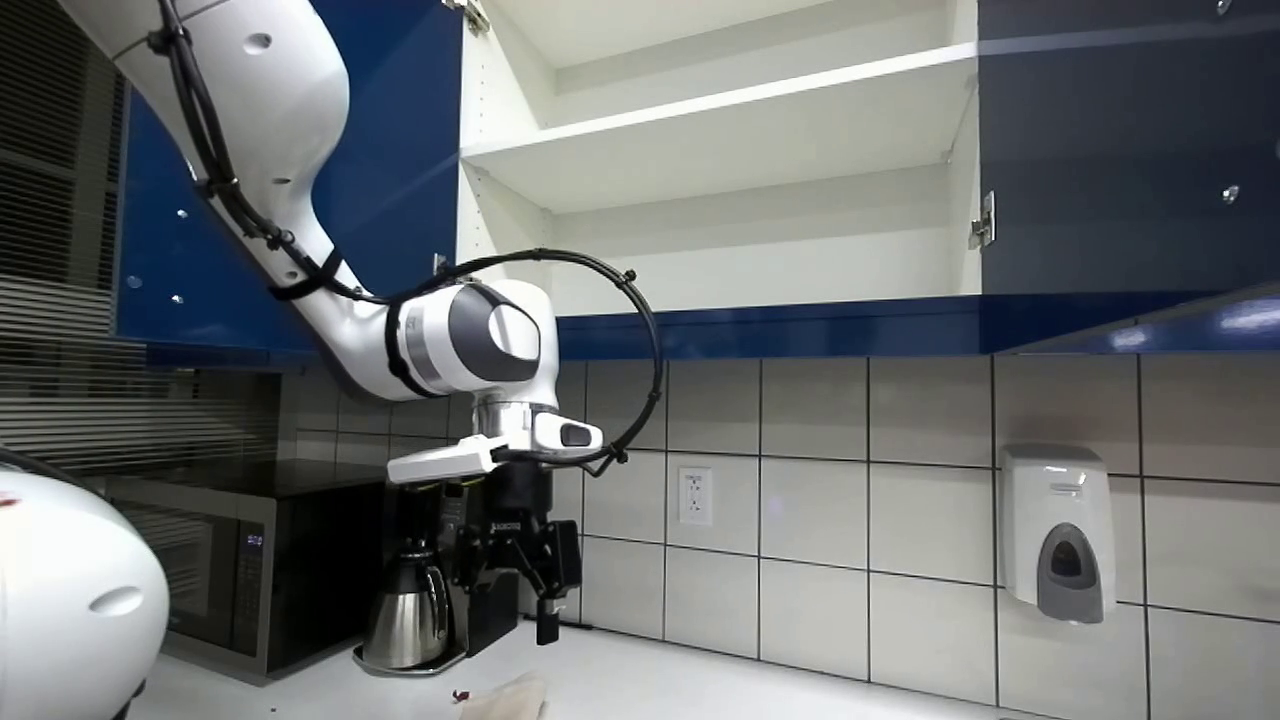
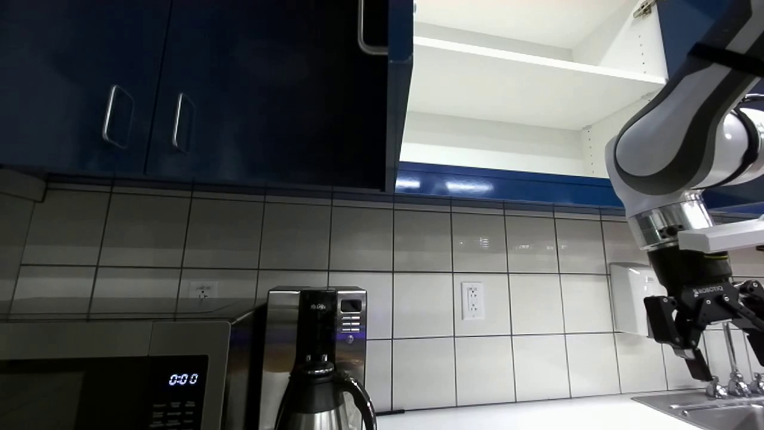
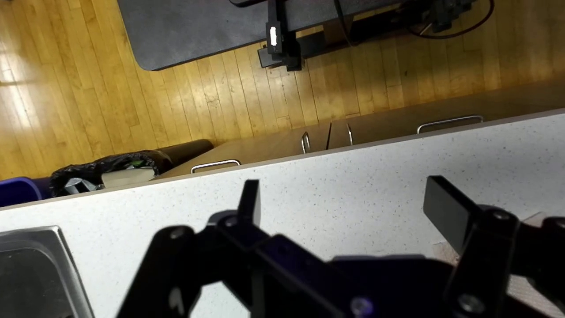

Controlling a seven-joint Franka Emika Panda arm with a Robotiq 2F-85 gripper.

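My gripper is open in the wrist view, its two black fingers wide apart over the speckled white counter. Nothing shows between them. Partly behind the right finger lies a beige cloth or paper. In exterior view 1 that beige piece rests on the counter below the gripper, with a small dark red thing beside it. The gripper hangs above the counter, pointing down, in front of the coffee maker from that side.
A steel carafe sits in the coffee maker by the microwave. Above, the open cabinet's shelf is empty. A soap dispenser hangs on the tiles. The sink is at the counter's other end.
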